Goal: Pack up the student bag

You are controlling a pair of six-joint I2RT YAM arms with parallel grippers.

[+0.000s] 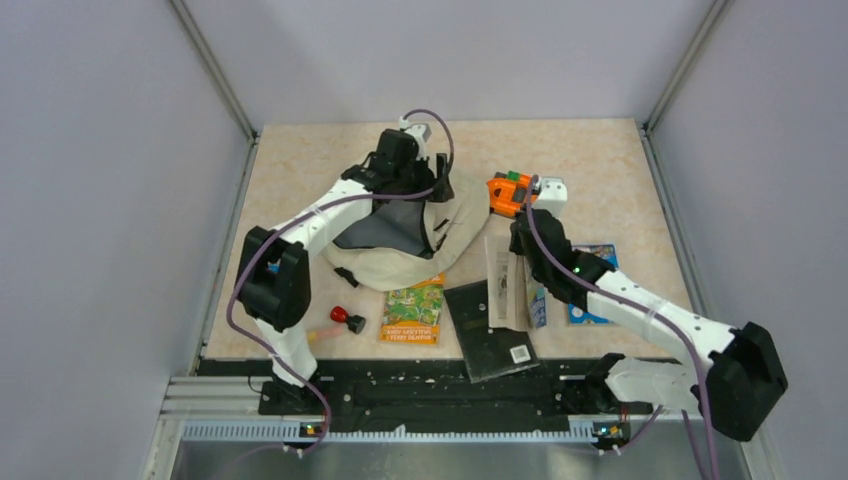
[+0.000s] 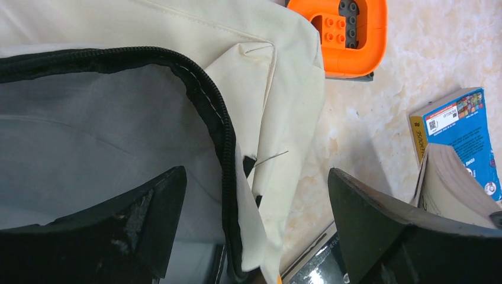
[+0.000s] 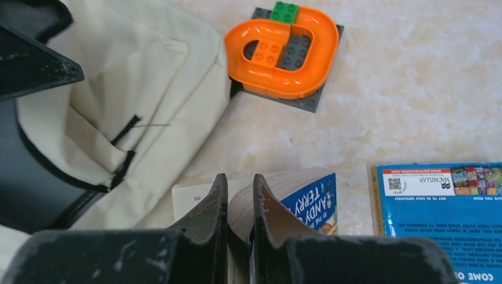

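The cream student bag point(image 1: 390, 265) lies open at the left-centre, its grey inside point(image 2: 100, 136) showing. My left gripper stands open over the bag's zipped edge and cream flap. My right gripper is shut on a paperback book point(image 3: 302, 198), which hangs with its pages bent, right of the bag. A blue book point(image 3: 438, 219) lies on the table at the right. An orange book point(image 1: 410, 310) lies below the bag, and a black flat folder point(image 1: 485, 325) beside it.
An orange toy track on a grey brick plate point(image 3: 278, 77) sits right of the bag. A red-topped object point(image 1: 340, 315) and a pale stick-like item point(image 1: 325, 333) lie front left. The back right of the table point(image 1: 590, 150) is clear.
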